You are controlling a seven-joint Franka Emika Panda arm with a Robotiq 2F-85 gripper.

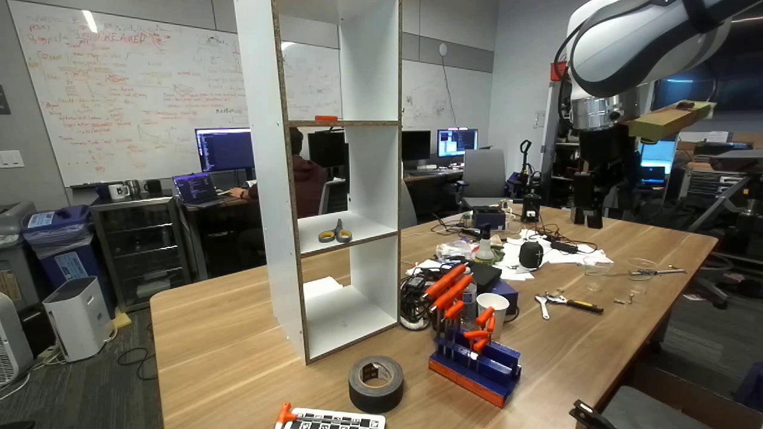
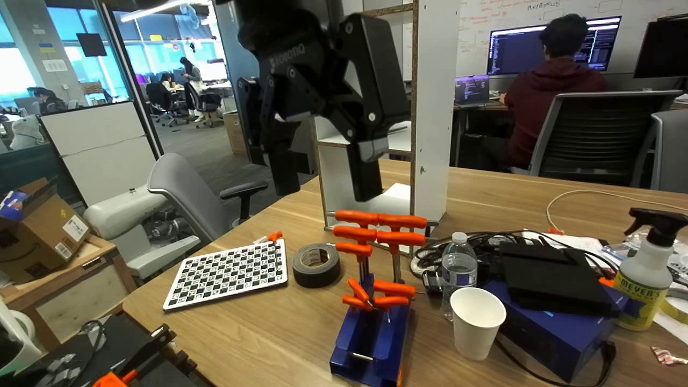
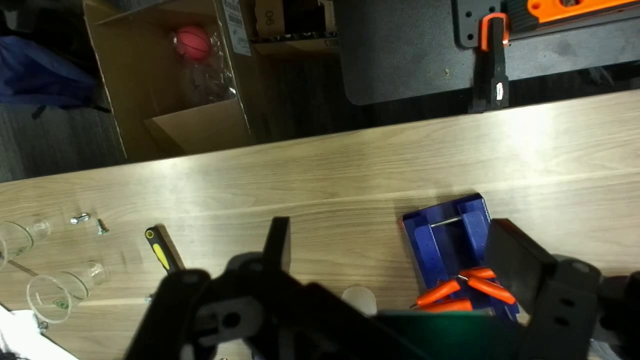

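Observation:
My gripper (image 2: 325,177) hangs open above the table, its two black fingers well apart and nothing seen between them. In the wrist view one finger (image 3: 277,243) is left of centre and the other finger (image 3: 517,264) partly covers the blue stand (image 3: 429,240). That stand holds several orange-handled hex keys (image 2: 380,229). Beside it stand a white paper cup (image 2: 475,319) and a clear water bottle (image 2: 459,267). A roll of dark tape (image 1: 376,386) lies near the white shelf unit (image 1: 343,318).
A checkered board (image 2: 226,274) lies near the table edge. Scissors (image 1: 335,232) rest on a shelf. Wrenches (image 1: 572,303) and clear cups (image 3: 57,297) occupy another part of the table. Cables, a black box (image 2: 554,277) and a spray bottle (image 2: 645,271) crowd one side. Bare wood runs along the edge.

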